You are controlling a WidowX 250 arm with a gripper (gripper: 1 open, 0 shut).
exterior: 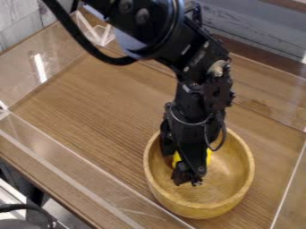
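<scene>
The black gripper (187,159) reaches down into a tan bowl (220,190) at the lower right of the camera view. A yellow object (201,158) lies in the bowl between or just behind the fingers, mostly hidden by them. Whether the fingers are closed on it cannot be seen clearly.
The wooden table (84,107) is clear to the left and behind the bowl. A clear plastic item (98,29) sits at the far upper left, partly behind the arm. Black cables lie at the lower left edge.
</scene>
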